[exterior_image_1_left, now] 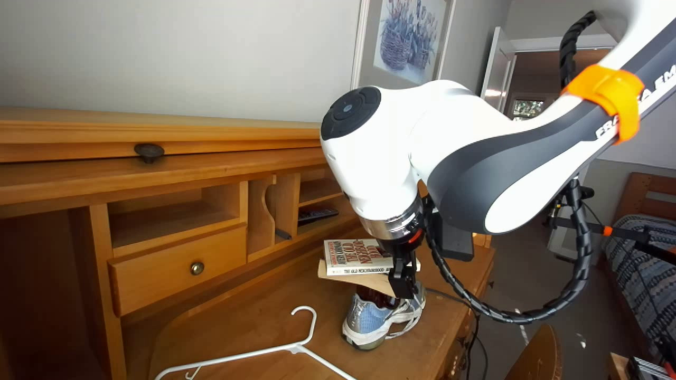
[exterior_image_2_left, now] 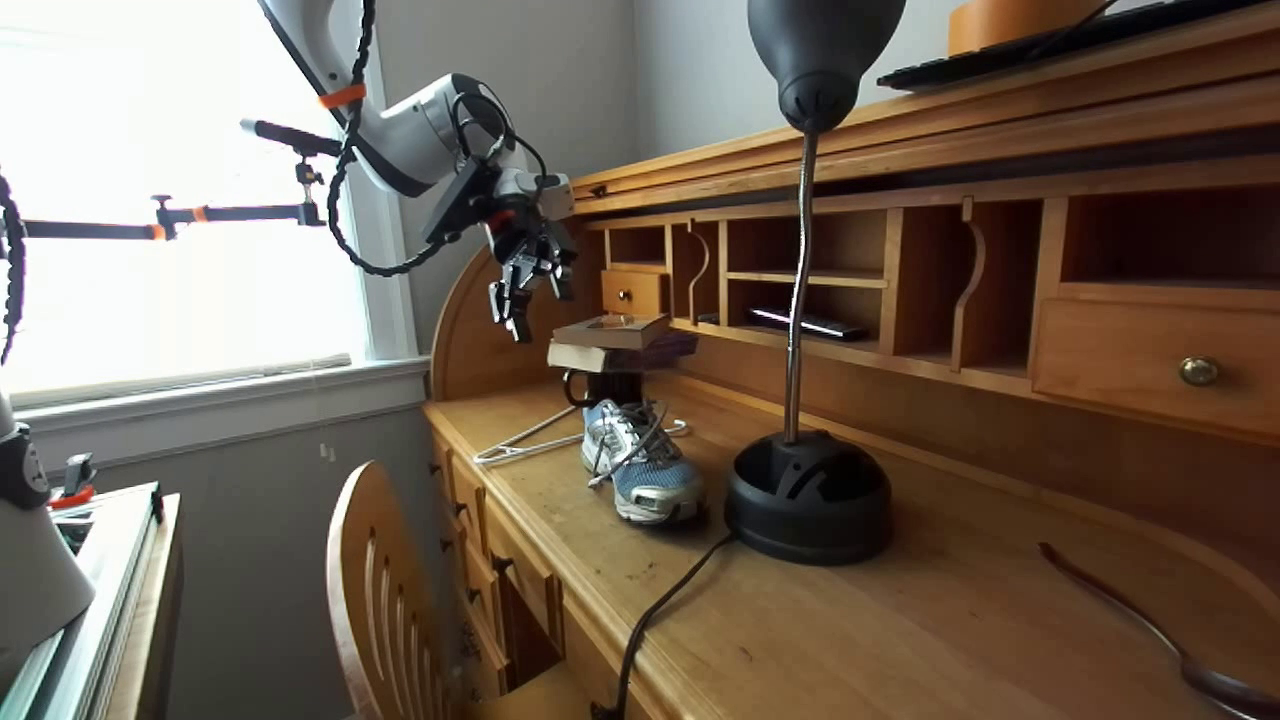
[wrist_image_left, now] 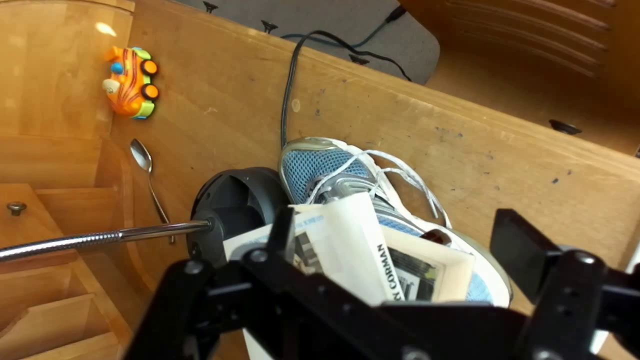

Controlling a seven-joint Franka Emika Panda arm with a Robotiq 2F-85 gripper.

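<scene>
Over the desk, my gripper (exterior_image_2_left: 540, 302) hangs with its fingers spread and nothing held between them. A paperback (exterior_image_1_left: 355, 255), "The Old Neighborhood", lies with another open-looking book (exterior_image_1_left: 374, 279) beneath it. This stack rests on a dark mug (exterior_image_2_left: 614, 386), whose handle shows in exterior view 2. Beside the mug is a blue and silver running shoe (exterior_image_2_left: 644, 462) with loose white laces. In the wrist view, the paperback (wrist_image_left: 345, 246) and part of the shoe (wrist_image_left: 327, 168) lie below the gap between my fingers; my gripper's body hides the near part of the stack.
A black lamp (exterior_image_2_left: 810, 498) with a tall metal neck stands close to the shoe. A white hanger (exterior_image_1_left: 294, 347) lies flat on the desk. Farther along are a spoon (wrist_image_left: 141, 157) and an orange toy car (wrist_image_left: 129, 84). The desk's front strip (wrist_image_left: 510, 144) is mostly bare.
</scene>
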